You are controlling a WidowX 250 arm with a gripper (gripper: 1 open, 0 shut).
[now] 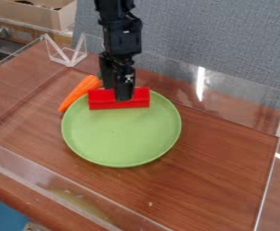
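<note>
My black gripper hangs over a red block at the back rim of a green plate. Its fingers reach down to the block's top, and whether they touch it is hard to tell; their spread is hidden by the dark, small view. An orange carrot lies on the wooden surface just left of the plate.
The wooden table has clear edging on its sides, with free room right of the plate and at the left. White brackets stand at the back left. A cardboard box sits beyond, top left.
</note>
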